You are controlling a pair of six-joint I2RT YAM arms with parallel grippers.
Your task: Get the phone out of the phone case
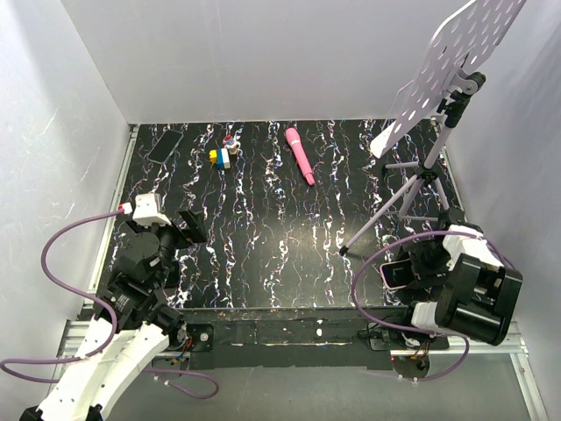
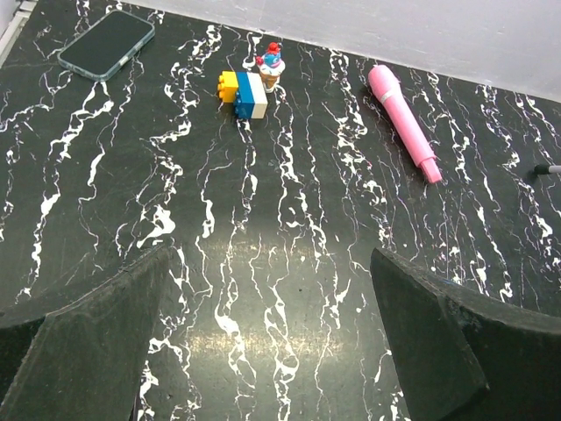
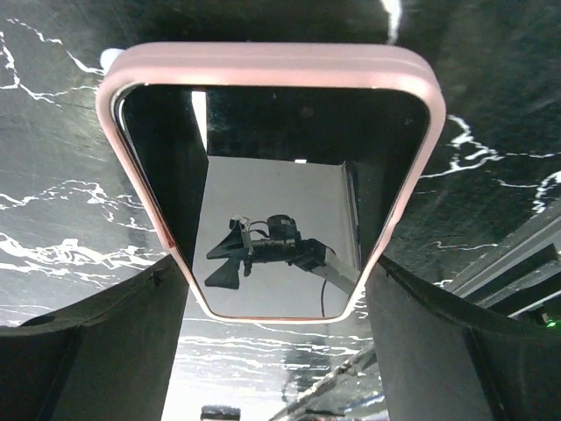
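Observation:
A dark-screened phone (image 3: pixel 193 127) with a pink rim (image 3: pixel 272 66), seemingly its case, fills the upper middle of the right wrist view. It appears inside that rim, tapering toward its lower end. My right gripper is open, with its fingers on either side of that lower end. Whether they touch it I cannot tell. From above, the phone (image 1: pixel 397 274) shows at the front right, its right part hidden by the right arm. Away on the left, my left gripper (image 1: pixel 193 226) stands open over the table, nothing between its fingers.
A tripod stand (image 1: pixel 426 174) rises just behind the right arm. Along the back lie another dark phone (image 1: pixel 165 146), toy bricks (image 1: pixel 220 159), an ice-cream figure (image 1: pixel 230 145) and a pink microphone-like stick (image 1: pixel 300 156). The table's middle is free.

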